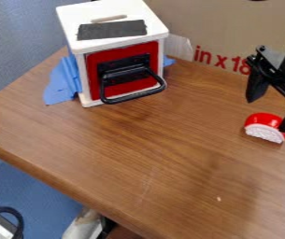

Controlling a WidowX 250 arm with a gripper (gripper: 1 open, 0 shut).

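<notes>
A black gripper point(272, 105) at the right edge stands open, its fingers pointing down on either side above a red round piece with a white ribbed face point(264, 127). The piece lies on the wooden table at the right. A white toy oven point(113, 28) with a red front, black handle and dark pad on top stands at the back left.
A blue cloth point(60, 86) lies beside the oven. A cardboard panel point(232, 23) rises behind. The middle and front of the wooden table point(120, 168) are clear; its left edge drops to a blue floor.
</notes>
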